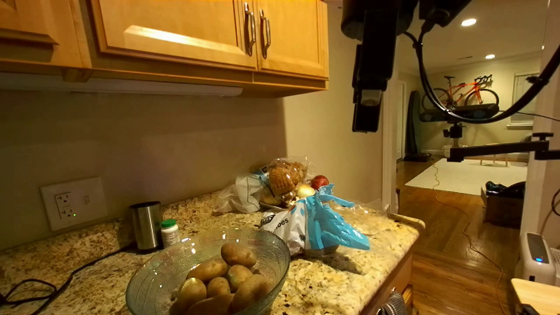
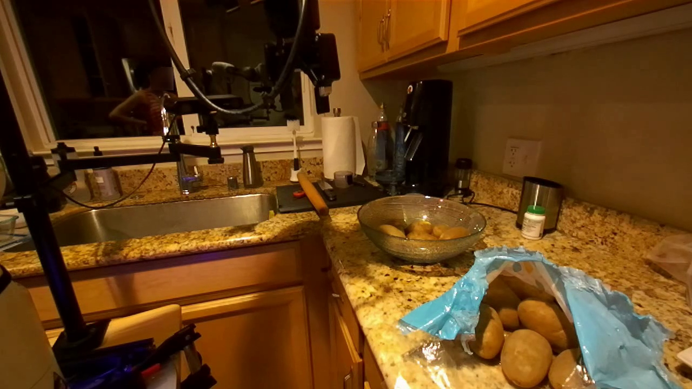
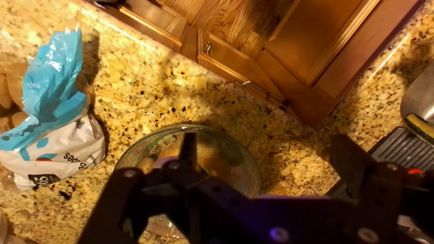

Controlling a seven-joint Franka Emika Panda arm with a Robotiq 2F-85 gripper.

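High above the counter hangs my gripper, seen side-on in exterior view 1. From the wrist view its two fingers stand wide apart, and nothing is held between them. Below it in that view is a clear glass bowl with potatoes inside, partly covered by the gripper's dark body. Several brown potatoes lie heaped in the bowl in exterior view 1. A blue and white plastic bag rests on the counter beside the bowl, its mouth spread and several potatoes showing in it.
Near the wall stand a steel canister and a small white bottle with a green cap. Wrapped food and onions sit behind the bag. A rolling pin lies by the sink. Bare granite separates bowl and counter edge.
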